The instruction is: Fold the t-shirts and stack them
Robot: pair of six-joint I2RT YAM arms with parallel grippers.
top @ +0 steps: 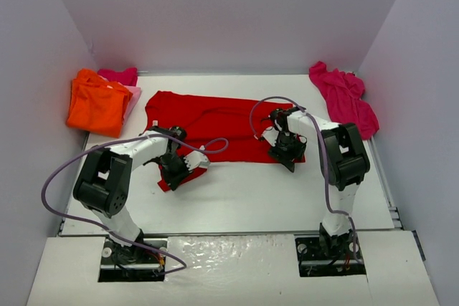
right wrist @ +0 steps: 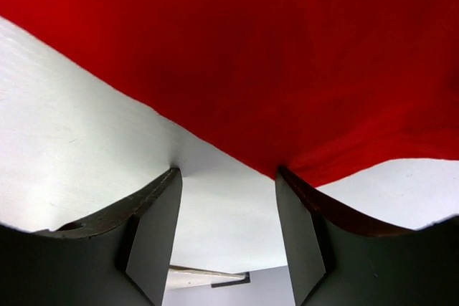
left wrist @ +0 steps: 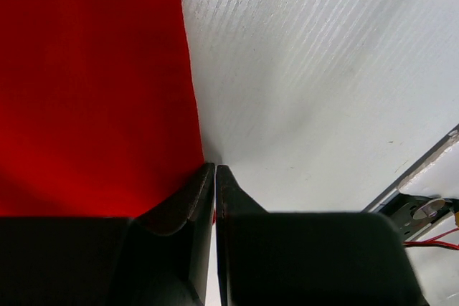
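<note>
A red t shirt (top: pixel 215 130) lies spread across the middle of the white table. Its sleeve (top: pixel 200 172) sticks out toward the front on the left. At that sleeve, my left gripper is shut, its tips against the edge of the red cloth (left wrist: pixel 107 91); a sliver of red shows at the gap, but whether the edge is pinched is unclear. My right gripper stands open near the shirt's front right corner. One of its fingertips (right wrist: pixel 285 177) meets the red edge (right wrist: pixel 237 134), while bare table shows between the fingers.
Folded orange cloth (top: pixel 100 102) is stacked at the back left over pink cloth (top: pixel 134 98), with a magenta one (top: pixel 122 75) behind. A crumpled pink shirt (top: pixel 344 98) lies at the back right. The table's front strip (top: pixel 244 202) is clear.
</note>
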